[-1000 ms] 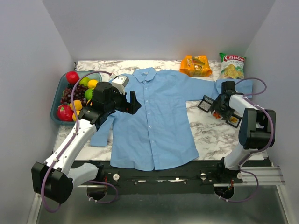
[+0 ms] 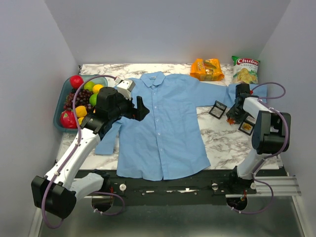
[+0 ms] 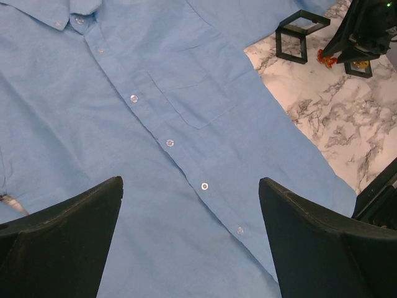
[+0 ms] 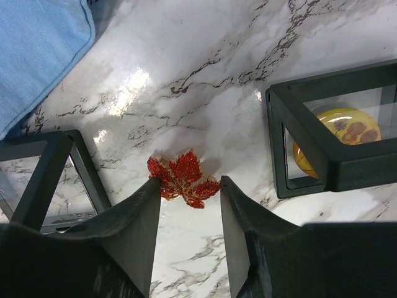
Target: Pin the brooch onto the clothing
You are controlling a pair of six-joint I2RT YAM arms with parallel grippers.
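Observation:
A blue button-up shirt [image 2: 160, 128] lies spread flat, its placket and buttons facing up. The brooch [image 4: 184, 176], red, glittery and leaf-shaped, is low over the marble to the right of the shirt; the top view shows only a bit of red under the fingers. Around it in the right wrist view, the fingertips of my right gripper stand apart at the brooch's two ends. Whether both touch it is hard to tell. My left gripper hangs wide open above the shirt, empty.
Dark square frames flank the brooch: one [image 2: 217, 109] towards the shirt, another [image 2: 247, 127] holding a round yellow badge [image 4: 352, 127]. Snack bags [image 2: 207, 69] stand at the back. A fruit basket [image 2: 59, 104] sits far left. Bare marble lies in front of the right gripper.
The right gripper has shifted slightly, its fingers standing a little differently over the brooch. The left arm has barely moved; shirt and frames look unchanged.

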